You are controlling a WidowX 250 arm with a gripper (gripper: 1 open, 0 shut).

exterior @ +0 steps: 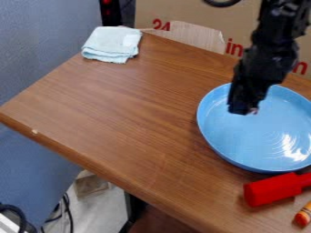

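My black gripper [249, 96] hangs over the upper part of a light blue plate [249, 136] on the right of the wooden table. It is dark and blurred, so whether its fingers are open or shut is unclear. A folded pale blue cloth [112, 44] lies at the table's far left corner.
A red object [270, 190] lies in front of the plate, with a smaller orange-red item [303, 216] at the lower right edge. A cardboard box [195, 18] stands behind. The middle and left of the table [122, 109] are clear.
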